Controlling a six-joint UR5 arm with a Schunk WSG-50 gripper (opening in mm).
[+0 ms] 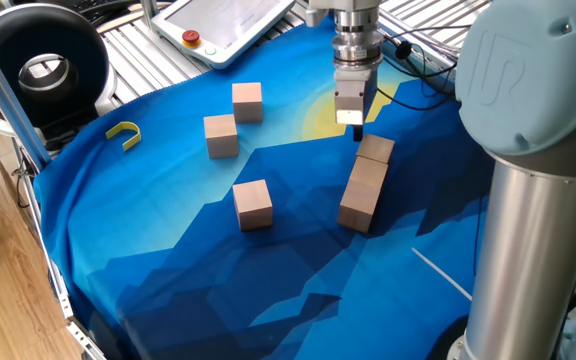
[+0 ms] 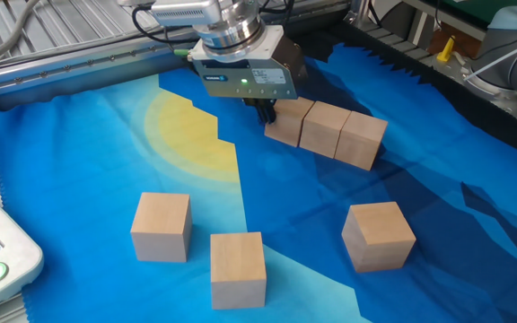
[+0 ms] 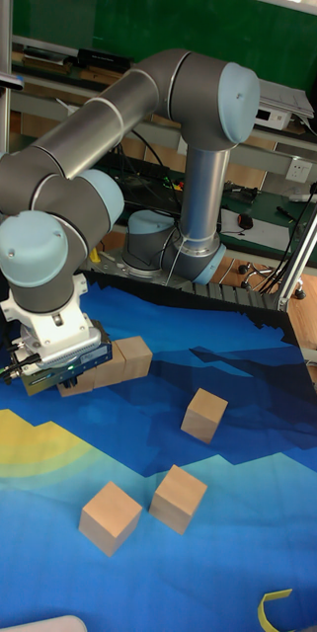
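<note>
Three wooden cubes form a row near the arm: the end cube (image 2: 287,121), the middle cube (image 2: 324,127) and the far cube (image 2: 360,140). In exterior view 1 the end cube (image 1: 375,149) sits slightly askew to the other two. My gripper (image 2: 265,110) points down beside the end cube's outer side, its dark fingers close together with nothing visible between them. They look to be touching or almost touching that cube. Three more cubes stand apart: one (image 1: 253,205) alone, and two (image 1: 221,136) (image 1: 247,102) near each other.
A blue printed cloth (image 1: 168,210) covers the table. On it lies a yellow curved strip (image 1: 124,134) near the edge. A teach pendant (image 1: 223,25) with a red button rests at the back. Open cloth separates the row from the loose cubes.
</note>
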